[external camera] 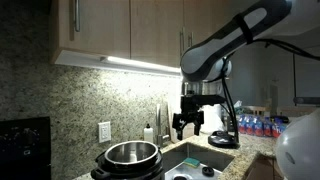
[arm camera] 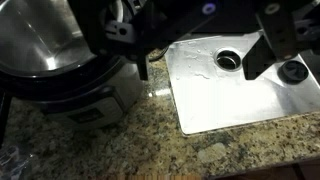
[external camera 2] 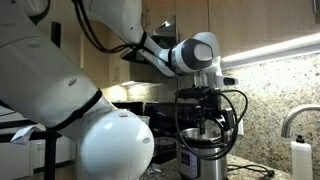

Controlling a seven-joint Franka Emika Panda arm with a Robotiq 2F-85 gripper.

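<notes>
My gripper (external camera: 188,130) hangs above the counter beside the sink (external camera: 215,158), pointing downward. In the wrist view the two dark fingers stand wide apart, with nothing between them; the steel sink (arm camera: 205,95) shows beneath the open gripper. A round cooker with a shiny metal inner pot (external camera: 132,152) stands to the left of the sink. Its pot (arm camera: 45,35) looks empty where it shows in the wrist view, and part of it is hidden by the gripper. A green item (external camera: 191,162) lies in the sink.
A white soap bottle (external camera: 148,133) and the faucet (external camera: 158,120) stand behind, near the wall. Bottles (external camera: 255,127) are grouped at the right. Cabinets (external camera: 155,30) hang overhead. Speckled counter (arm camera: 150,150) runs along the front of the sink.
</notes>
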